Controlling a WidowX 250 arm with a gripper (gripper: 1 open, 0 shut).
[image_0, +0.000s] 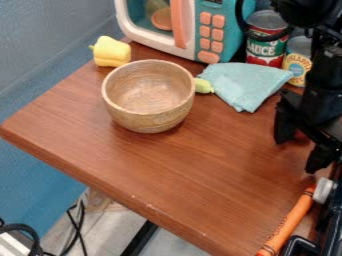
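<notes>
My black gripper (297, 150) is at the right edge of the table, low over the wood, in front of the cans; whether its fingers hold anything is hidden. A wooden bowl (147, 105) stands left of centre on the table (160, 185). An orange stick-like object with a white end (289, 225) lies at the front right.
A toy microwave (170, 25), a tomato can (265, 50), a second can (297, 62), a light blue cloth (245, 84) and a yellow pepper-like object (111, 52) sit at the back. The middle and front left are clear.
</notes>
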